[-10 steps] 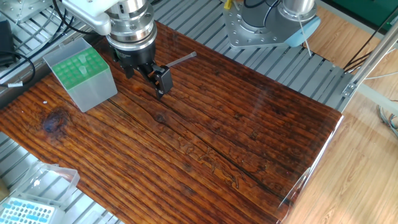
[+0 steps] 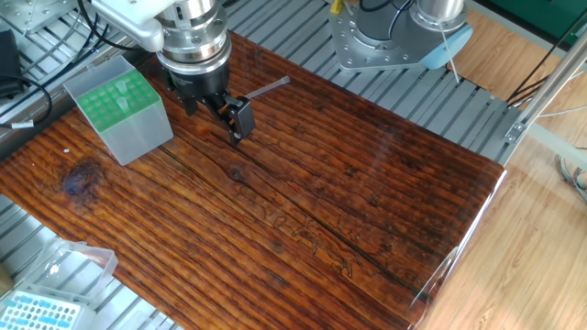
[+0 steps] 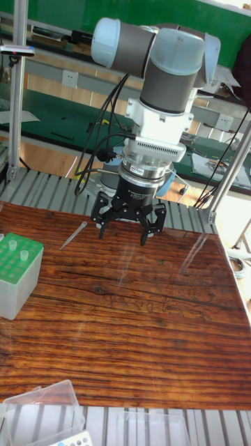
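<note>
My gripper (image 3: 123, 237) hangs above the wooden board with its black fingers spread apart, and nothing shows between them. In exterior view 2 the gripper (image 2: 213, 128) is seen from above, to the right of the tip box. A clear pipette tip (image 3: 74, 235) lies on the board, left of the gripper in exterior view 3. The same pipette tip (image 2: 270, 87) is partly covered by the gripper in exterior view 2. The translucent tip box (image 2: 138, 130) has a green perforated top (image 2: 112, 103); two tips stand in it.
An open clear plastic case (image 2: 78, 266) sits off the board's near left edge, beside a rack with blue and white spots (image 2: 41, 310). Most of the wooden board (image 2: 312, 202) is bare. Slatted metal (image 2: 440, 105) borders it.
</note>
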